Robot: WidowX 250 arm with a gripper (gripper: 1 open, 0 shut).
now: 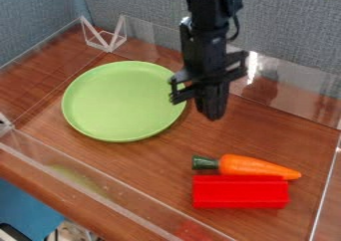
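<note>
The black arm hangs from the top centre, its gripper (pixel 196 92) in the air beside the right rim of the green plate (pixel 123 101), shut with nothing visible between its fingers. An orange toy carrot (pixel 253 166) with a green top lies on the wooden table at the lower right. Just in front of it lies a red block (pixel 240 191).
Clear low walls edge the wooden table (pixel 127 185). A clear plastic corner piece stands at the back left. Bare wood lies left of the plate and between plate and carrot.
</note>
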